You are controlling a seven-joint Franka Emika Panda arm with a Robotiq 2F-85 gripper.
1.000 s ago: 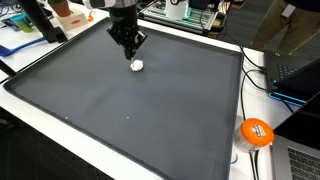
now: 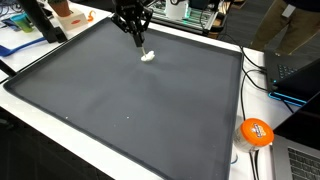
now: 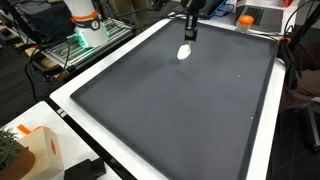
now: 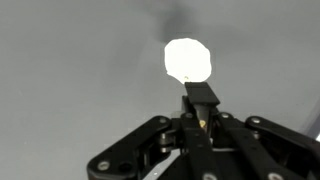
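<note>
A small white roundish piece (image 2: 147,57) shows at the far part of the dark grey board, just below my gripper (image 2: 141,46). In exterior view 2 the same white piece (image 3: 184,51) hangs or stands under the gripper (image 3: 188,40). The wrist view has the flat, bright white piece (image 4: 188,60) narrowing toward the tips of my gripper, which is shut on it. Its held end is mostly hidden by the black fingers (image 4: 203,98). Whether its lower edge touches the board cannot be told.
The large grey board (image 2: 130,115) is otherwise bare, with wide free room. An orange-topped container (image 2: 254,133) stands outside it at right, near a laptop (image 2: 298,158). Cables (image 2: 247,60) run along the right side. Another orange and white item (image 3: 35,150) sits at lower left in exterior view 2.
In exterior view 1, my gripper and the white piece have moved together a little to the right and toward the far edge. The rest looks unmoved.
</note>
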